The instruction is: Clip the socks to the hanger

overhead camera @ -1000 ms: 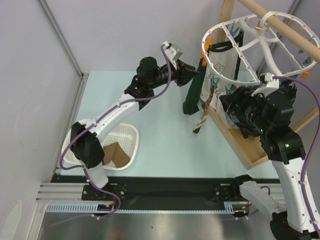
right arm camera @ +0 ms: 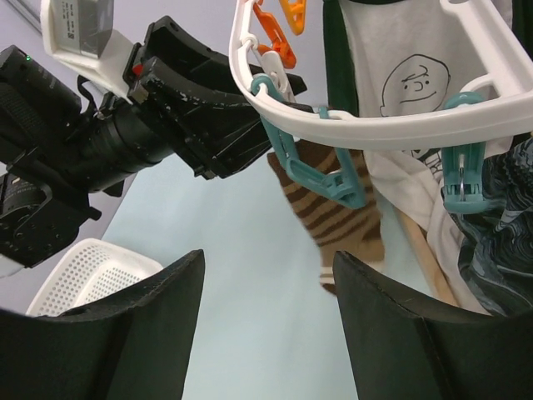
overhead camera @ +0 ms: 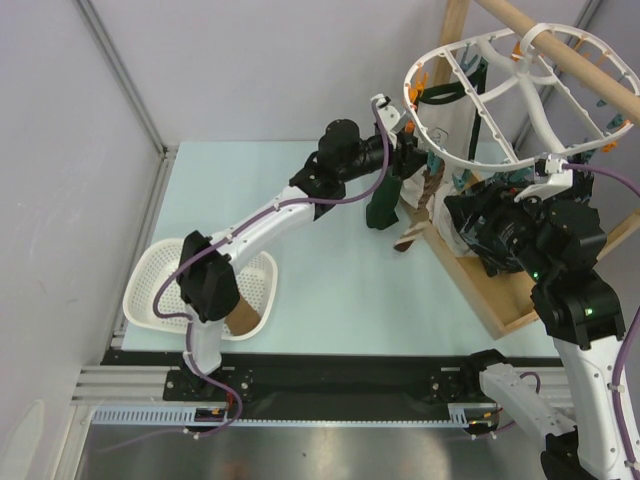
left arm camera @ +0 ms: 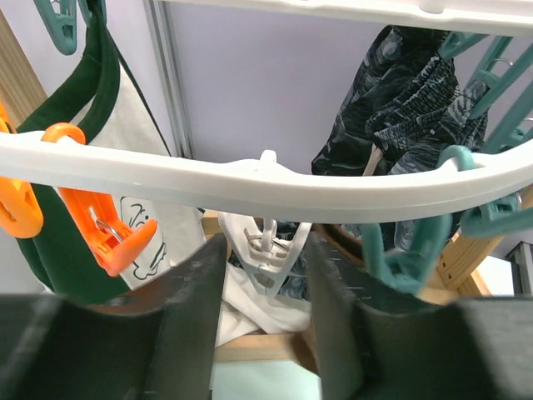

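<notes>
A brown striped sock (right arm camera: 329, 200) hangs under the white hanger ring (right arm camera: 400, 129), its top at a teal clip (right arm camera: 304, 167) in the right wrist view. My left gripper (overhead camera: 412, 158) is at the ring's left rim. In the left wrist view its fingers (left arm camera: 196, 292) stand apart on either side of a white clip (left arm camera: 266, 254); whether they touch it is unclear. My right gripper stands open and empty in the right wrist view, below the ring. Another brown sock (overhead camera: 242, 318) lies in the white basket (overhead camera: 262, 275), partly hidden by the left arm.
Dark green cloth (overhead camera: 383, 205), a pale printed garment (right arm camera: 416, 83) and dark patterned fabric (right arm camera: 508, 217) hang from the ring. Orange clips (left arm camera: 108, 229) hold the left side. A wooden stand (overhead camera: 470, 285) is below. The table's middle is clear.
My left gripper has moved right, up to the ring's rim. The hanging sock has swung right. My right gripper shifted slightly.
</notes>
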